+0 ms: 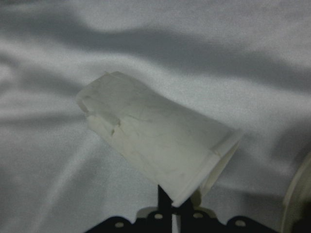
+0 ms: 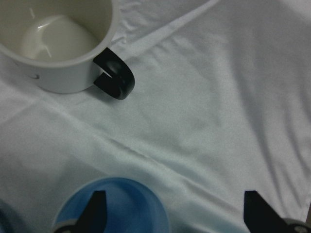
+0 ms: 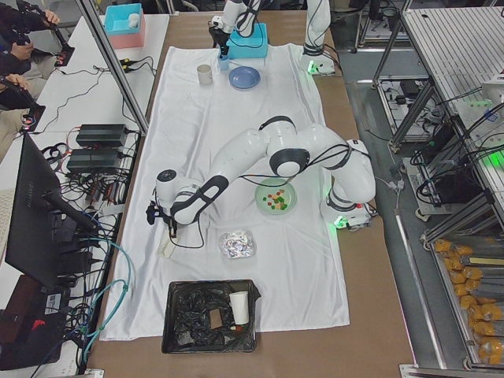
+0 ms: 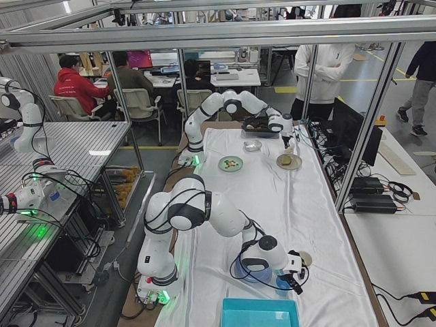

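A crumpled white paper cup lies on its side on the cloth in the left wrist view. My left gripper is at its open end, fingertips partly hidden by the rim, so whether the gripper is open or shut is unclear. A curved rim shows at right. In the right wrist view my right gripper stands open above the cloth, beside a blue cup; a white mug with black handle is farther back.
A black lined bin, foil container and green plate lie near the left arm. At the far end are a blue plate and teal tray. The cloth's middle is clear.
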